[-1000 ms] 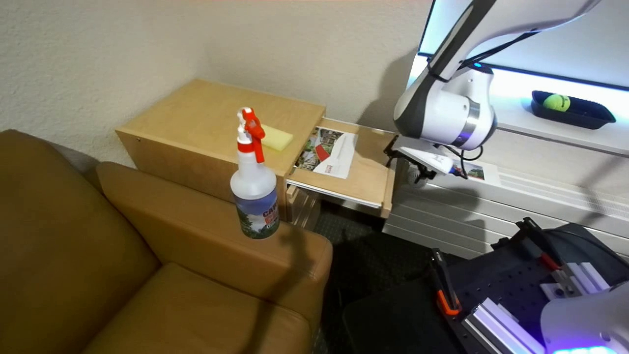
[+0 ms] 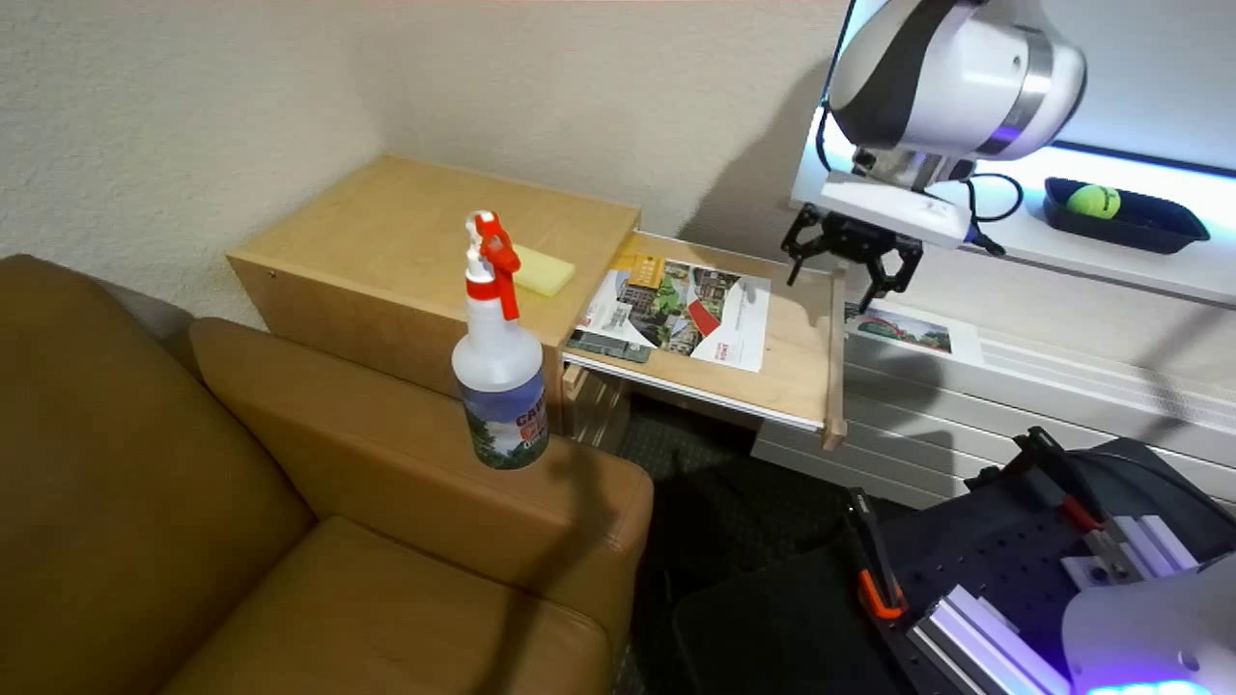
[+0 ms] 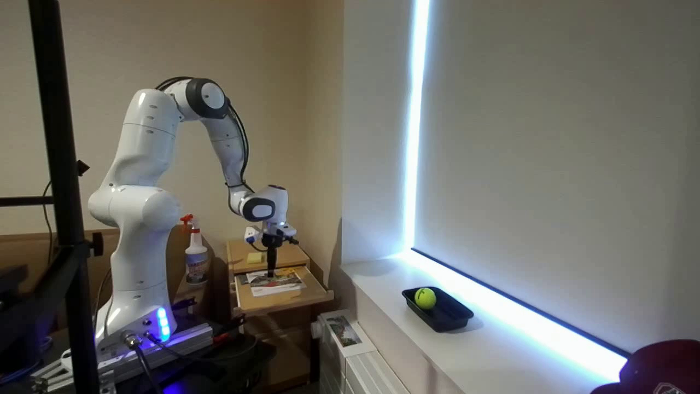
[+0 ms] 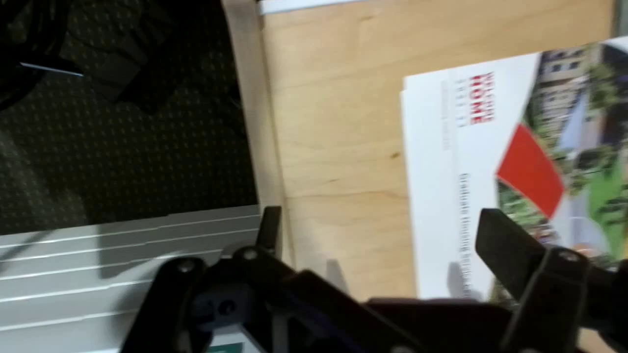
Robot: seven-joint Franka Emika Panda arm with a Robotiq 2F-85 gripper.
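Observation:
A wooden drawer (image 2: 800, 313) stands pulled out of the low cabinet (image 2: 429, 232). Printed brochures (image 2: 707, 307) lie inside it, with a red patch and "HOME" lettering. My gripper (image 2: 829, 291) hangs over the drawer's outer end, open and apart from the brochures. In the wrist view, one finger (image 4: 270, 228) appears over the drawer's front board (image 4: 250, 88), the other above the brochure sheets (image 4: 432, 176). Nothing shows between them. Whether either fingertip touches the wood cannot be told. From the second exterior view, the gripper is seen edge-on above the drawer.
On the cabinet top lies a yellow sponge (image 2: 542, 271). A spray bottle (image 2: 498, 371) stands on the sofa arm. The windowsill bears a black tray (image 2: 1141, 226) with a tennis ball (image 2: 1093, 202). A white radiator (image 2: 892, 405) runs below the sill, close to the drawer.
The drawer has come further out, carrying the brochures along and revealing more of them. My gripper has risen and shifted away from the cabinet; before, it was down at the drawer's front board.

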